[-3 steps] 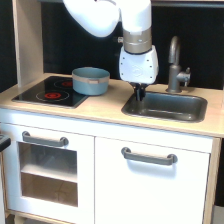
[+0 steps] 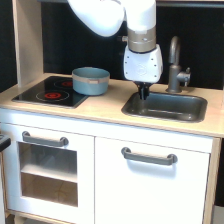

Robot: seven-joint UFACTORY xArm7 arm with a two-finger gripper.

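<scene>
A white robot arm comes down from the top, its gripper pointing downward over the left side of the dark sink. The dark fingers are small against the basin, and whether they are apart or together does not show. I cannot make out anything between them. Left of the gripper, a blue-grey pot stands upright at the right edge of the black stove top, apart from my fingers.
The dark faucet rises behind the sink, close to the right of my hand. Bare wooden counter lies between stove and sink. Below are a cabinet door with a grey handle and an oven front.
My arm and gripper have shifted slightly to the right over the sink. The pot has stayed where it was.
</scene>
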